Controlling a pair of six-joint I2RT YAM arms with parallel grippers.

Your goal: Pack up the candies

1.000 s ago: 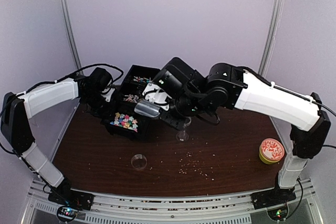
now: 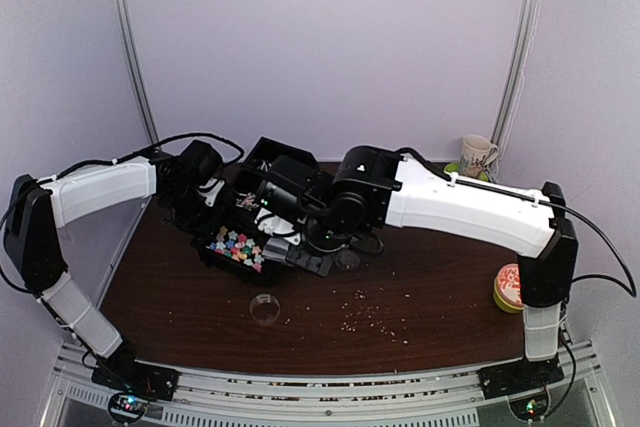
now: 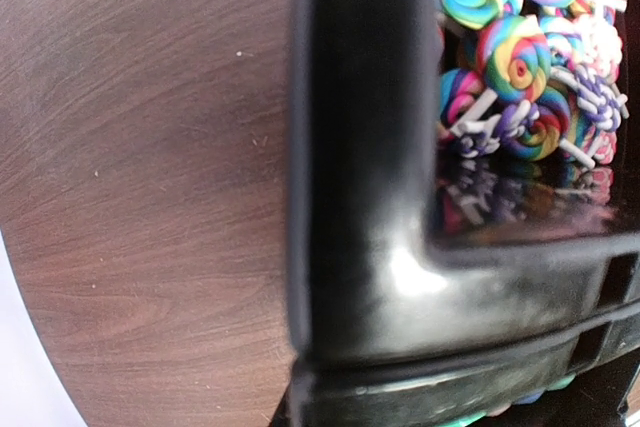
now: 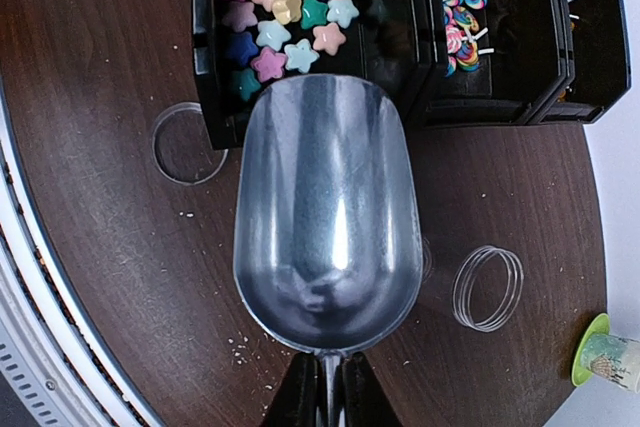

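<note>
My right gripper is shut on the handle of a metal scoop (image 4: 330, 197), whose bowl looks empty. The scoop's front edge reaches the near rim of a black bin (image 4: 205, 67) holding pastel star candies (image 4: 285, 7). A second bin beside it contains swirled lollipops (image 4: 462, 37); a third (image 4: 600, 47) stands beyond. In the left wrist view, a black bin wall (image 3: 365, 147) fills the centre, with lollipops (image 3: 515, 57) behind it. At the bins' left side, my left gripper (image 2: 208, 232) is shut on the bin edge; its fingertips are mostly hidden.
A clear round lid (image 2: 265, 309) lies in front of the bins. A clear jar (image 4: 488, 287) stands on the table near the scoop. Crumbs (image 2: 370, 317) are scattered mid-table. A lidded tub (image 2: 508, 287) and a mug (image 2: 478, 155) stand at the right.
The right arm has moved left and the scoop has come nearer the front, beside the star candy bin. The arm now covers more of the bins and jar. My left arm has barely shifted.
</note>
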